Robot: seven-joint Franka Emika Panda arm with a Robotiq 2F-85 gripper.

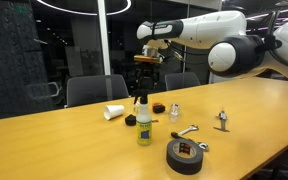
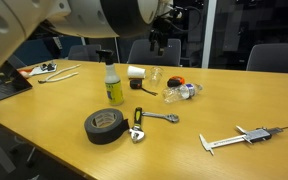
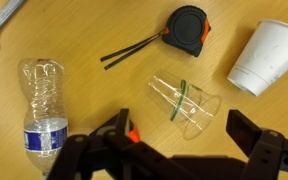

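Observation:
My gripper is open in the wrist view, its dark fingers wide apart with nothing held between them. Below it on the table lies a clear plastic cup on its side, with a green mark. Farther right in that view is a white cup, also tipped over. A black and orange tape measure lies at the top, with thin black strips beside it. On the left lies a clear bottle with a blue label. An orange and black object is partly hidden by the left finger.
A spray bottle with a yellow label stands upright near a black tape roll. Wrenches lie beside the roll, and a caliper is to the right. Chairs line the far edge. The table's left part is largely clear in exterior view 1.

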